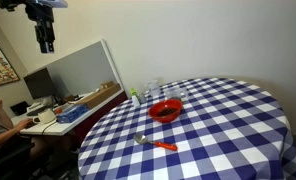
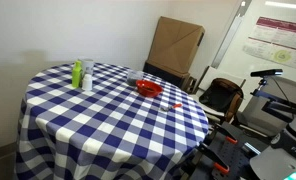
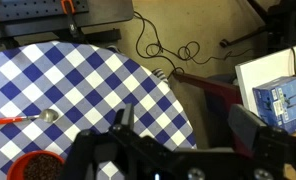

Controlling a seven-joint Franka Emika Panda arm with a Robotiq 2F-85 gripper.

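Observation:
A red bowl [image 1: 166,109] with something dark inside sits on the table with the blue checked cloth [image 1: 223,125]. Nearer the front edge lies a metal spoon with a red-orange handle [image 1: 164,145], clear of the bowl. From the wrist view, the spoon [image 3: 48,115] and part of the bowl [image 3: 15,168] appear at lower left, with dark grains in the bowl. My gripper is open and empty, its fingers set wide apart. In the first exterior view the gripper [image 1: 46,46] is raised high at upper left, well away from the table items.
Toward one side of the table stand a green bottle [image 2: 76,73] and a white bottle [image 2: 87,82]. A clear container [image 2: 136,75] is close to the bowl. Off the table, a blue box [image 3: 281,100] and loose cables [image 3: 173,50] show in the wrist view. Much of the cloth is bare.

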